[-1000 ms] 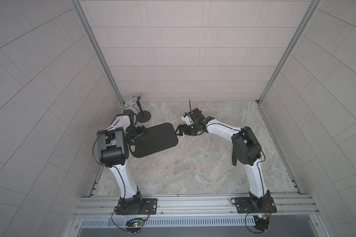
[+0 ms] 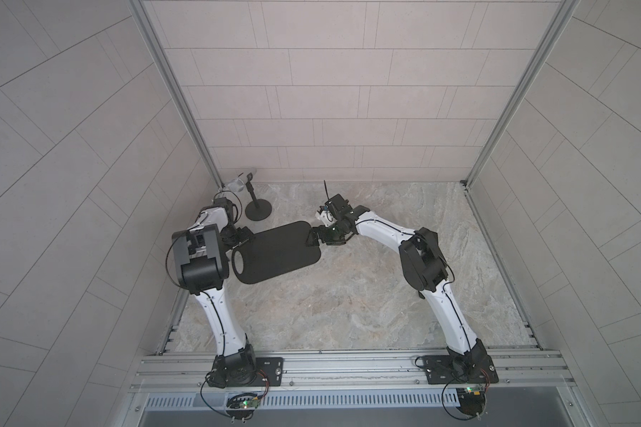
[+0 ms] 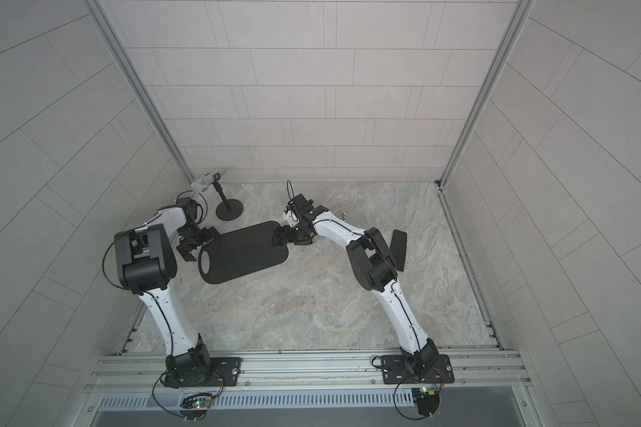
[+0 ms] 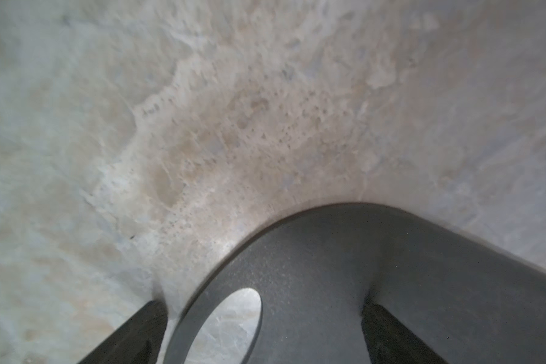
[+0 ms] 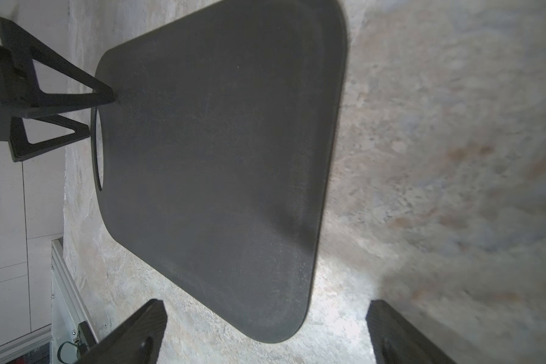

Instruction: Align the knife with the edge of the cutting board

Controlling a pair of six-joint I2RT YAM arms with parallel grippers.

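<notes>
A dark grey cutting board [image 3: 243, 252] lies at a slant left of centre, its oval handle hole at the left end. My left gripper [image 3: 199, 244] stands open over that end; in the left wrist view one finger [image 4: 400, 339] is over the board and the other [image 4: 133, 333] over bare table. At the right end, my right gripper is open above the board's corner, holding nothing. The long dark thing [image 3: 399, 249] far right appears to be the knife; in the top left view the right forearm mostly covers it.
A black stand [image 3: 228, 209] with a round base and a grey top is behind the board, close to my left arm. Bare stone-patterned table [image 3: 320, 306] stretches in front of the board and between it and the right arm.
My right gripper and forearm have shifted left, toward the board, and the forearm now covers more of the long dark thing. The left gripper has moved slightly left. The board has stayed put.
</notes>
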